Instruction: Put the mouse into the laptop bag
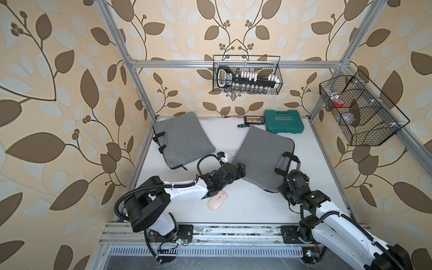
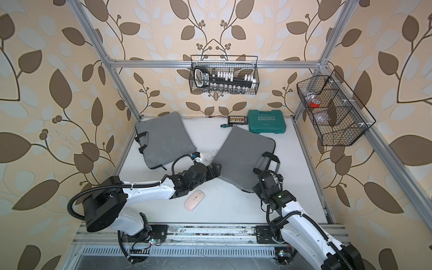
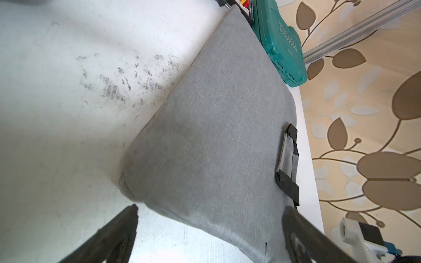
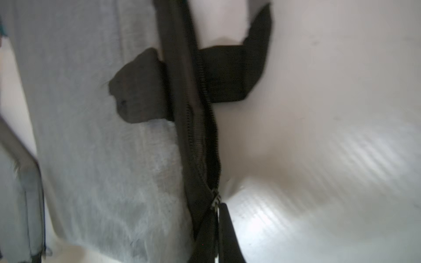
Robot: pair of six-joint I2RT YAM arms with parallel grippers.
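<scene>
The grey laptop bag lies turned at the centre right of the table, black handle on its right edge. In the right wrist view its zipper strip is partly open, and my right gripper is shut at the zipper pull; whether the pull is between the fingertips is unclear. My left gripper stands open above the bag's left corner, nothing between its fingers. The pink mouse lies on the bare table below the left arm.
A second grey bag lies back left. A green case and small tool box stand along the back. Wire baskets hang on the frame. The front and right strips of table are mostly clear.
</scene>
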